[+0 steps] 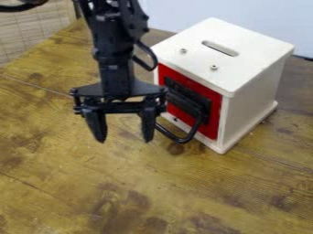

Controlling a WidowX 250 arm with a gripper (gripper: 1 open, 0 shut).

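A white wooden box (pixel 252 91) with a slot and two screws on top stands at the upper right. Its red front face holds a black panel with a black loop handle (pixel 184 137) jutting out low toward the lower left. My black gripper (pixel 123 119) hangs open just left of the box, its fingers pointing down with nothing between them. Whether its right finger touches the handle cannot be told from this angle.
The wooden table (pixel 134 196) is clear across the front and left. A white wall rises behind the box, and a woven mat (pixel 25 37) lies at the upper left.
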